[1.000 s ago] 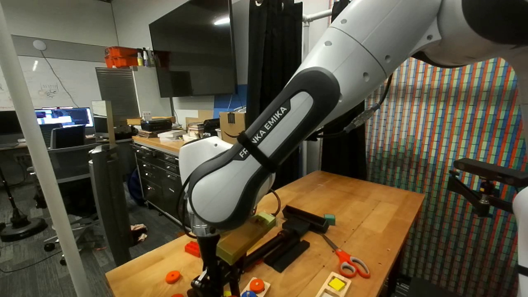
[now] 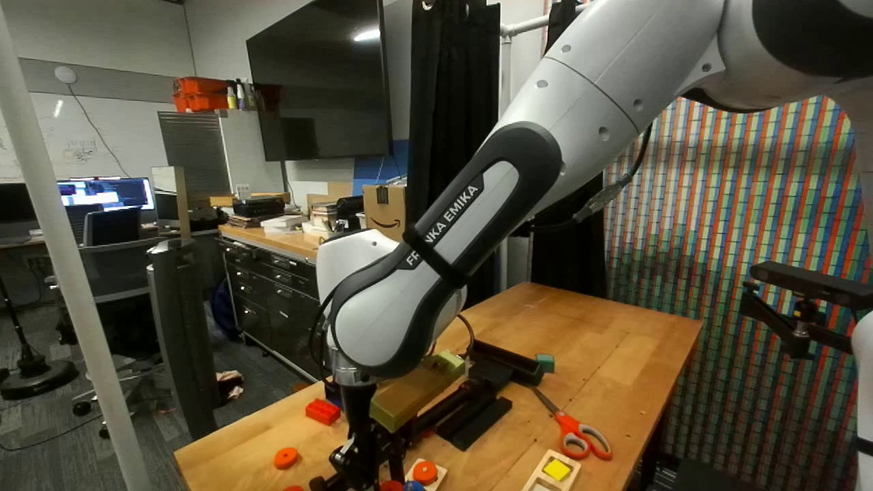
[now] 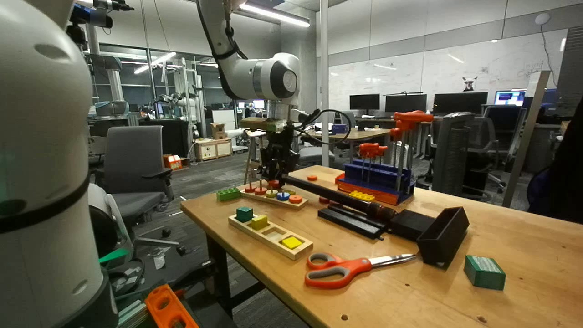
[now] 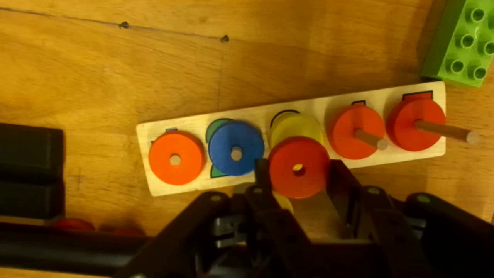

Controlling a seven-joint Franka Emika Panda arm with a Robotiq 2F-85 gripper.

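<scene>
In the wrist view my gripper is shut on a red disc (image 4: 300,180) with a hole through its middle. The disc overlaps a yellow disc (image 4: 296,126) on the wooden peg board (image 4: 206,187); how high it is above the board is hard to tell. Along the same board lie an orange disc (image 4: 176,164), a blue disc (image 4: 236,160) and two red discs, one on a short peg (image 4: 370,139) and one at the end on a taller peg (image 4: 444,129). Another yellowish disc (image 4: 283,202) shows partly beneath my fingers.
A green toy brick (image 4: 463,51) lies near the board's end. Scissors (image 3: 341,271), a shape tray (image 3: 273,238), a black bar with a box (image 3: 445,235), a green block (image 3: 485,272) and a blue tool rack (image 3: 377,175) stand around. The near right tabletop is mostly clear.
In exterior view 1 the arm and gripper have shifted to the right, and now hide more of the board's left part. The other things on the table lie as before.
</scene>
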